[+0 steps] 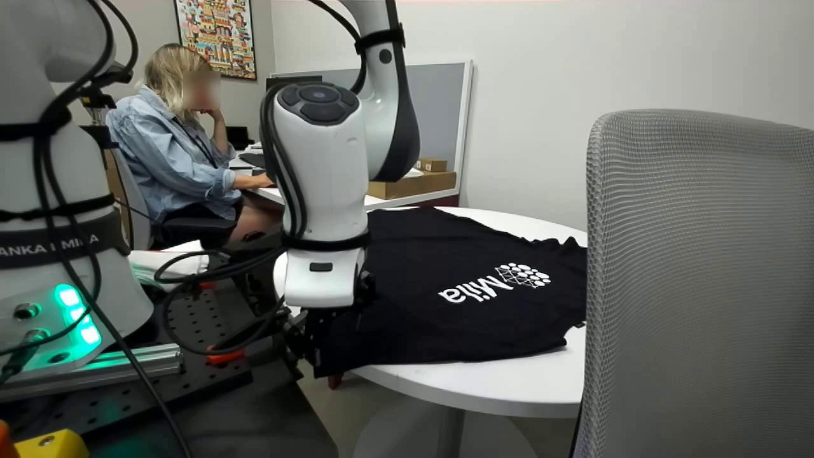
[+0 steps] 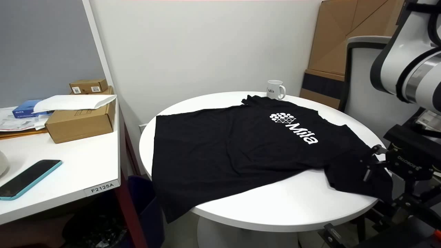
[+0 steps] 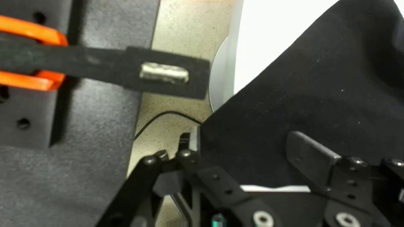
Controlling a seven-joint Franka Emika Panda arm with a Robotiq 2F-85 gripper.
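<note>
A black T-shirt with a white Mila print lies spread over a round white table. Its near right part, a sleeve, lies smooth at the table edge, beside the robot. My gripper is open over that part of the cloth, low beside the table. In the wrist view, its left finger stands by the cloth's pointed edge and its right finger over the black fabric. Whether the fingertips touch the cloth, I cannot tell.
A dark base plate and an orange-handled clamp lie left of the gripper, across a floor gap. A white mug stands at the table's back. A grey chair and a seated person are nearby.
</note>
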